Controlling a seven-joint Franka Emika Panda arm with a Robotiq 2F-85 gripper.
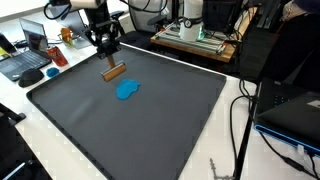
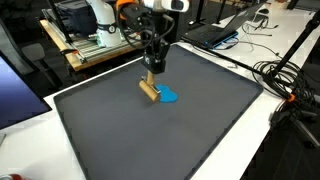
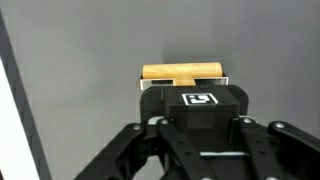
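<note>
A wooden mallet-like tool has a cylindrical head [image 1: 114, 72] and a short handle [image 1: 110, 61]. My gripper [image 1: 107, 53] is shut on the upper part of that handle, with the head hanging below. In the second exterior view the wooden head [image 2: 149, 90] slants beneath the gripper [image 2: 154, 70]. The wrist view shows the light wooden cylinder [image 3: 181, 71] lying crosswise just past the dark gripper body, which hides most of the handle. A flat blue piece [image 1: 127, 89] lies on the grey board beside the tool, apart from it in the first exterior view.
The large grey board [image 1: 150, 130] is otherwise bare, with wide free room in front and to the right. Cables [image 1: 238, 105] run beyond its right edge. A laptop [image 1: 36, 38] and a red-topped object [image 1: 57, 56] stand at the back left.
</note>
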